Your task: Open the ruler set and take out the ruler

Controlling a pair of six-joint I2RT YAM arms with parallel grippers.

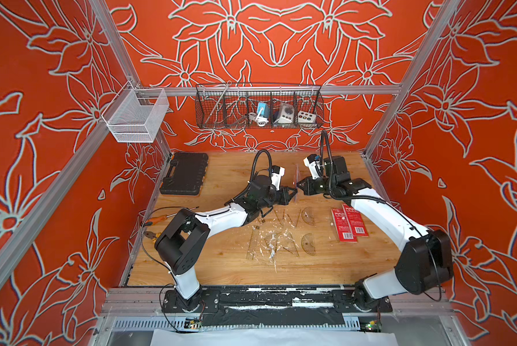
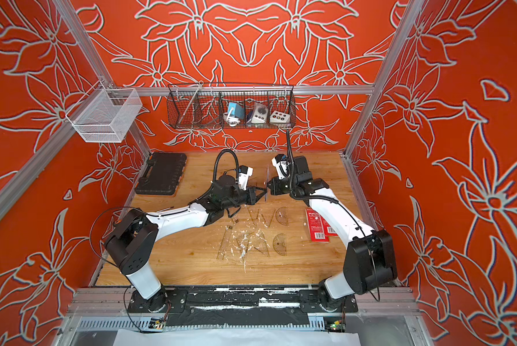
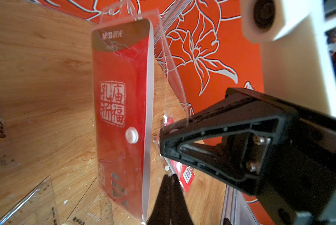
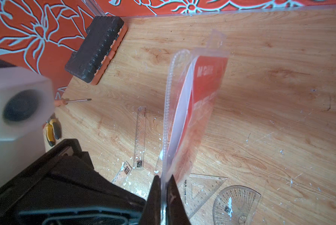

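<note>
A clear plastic ruler pouch (image 3: 121, 112) with a red-and-gold card inside stands upright between my two grippers. My right gripper is shut on its clear edge, which runs down between the fingers. My left gripper is shut at the pouch's lower end, and nothing shows between its fingertips. On the table below lie a clear straight ruler (image 4: 139, 138), a set square (image 4: 201, 189) and a protractor (image 4: 237, 206).
Two red packets (image 1: 343, 225) lie at the right of the table. White glints of light show on the clear rulers. A black case (image 1: 184, 173) sits at the back left, and pliers (image 4: 53, 131) and a screwdriver (image 4: 72, 100) lie at the left.
</note>
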